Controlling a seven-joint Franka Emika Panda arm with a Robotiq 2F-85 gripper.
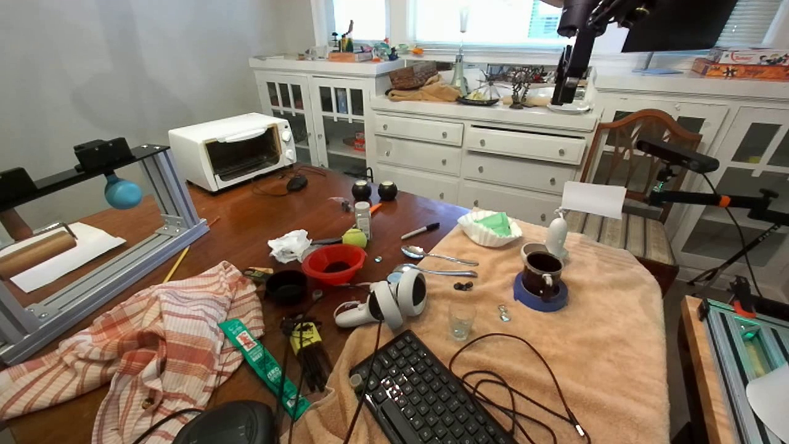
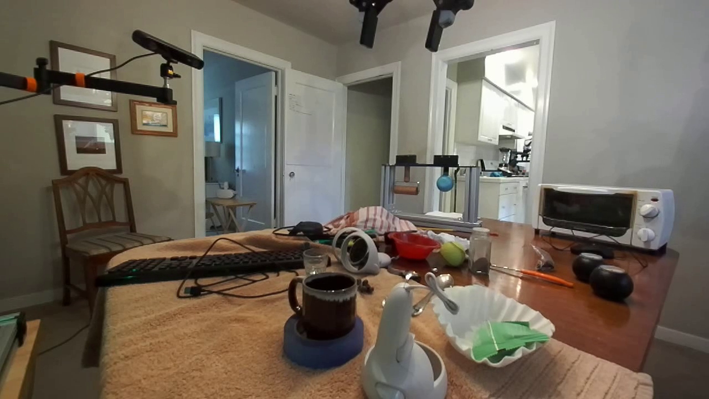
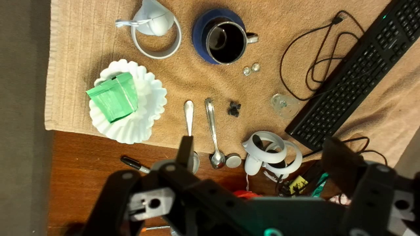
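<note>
My gripper hangs high above the table, its two fingers spread wide apart with nothing between them. In the wrist view its dark fingers show in front of the table far below. Under it, a brown mug sits upright on a round blue base. A white fluted bowl holds green packets. Two spoons lie by the towel's edge, one of them partly hidden by a finger. A white controller with a wrist strap stands beside the mug.
A black keyboard with loose cables, a small glass and a white controller crowd the towel side. Further back are a red bowl, a striped cloth and a toaster oven. Bare towel lies right of the mug.
</note>
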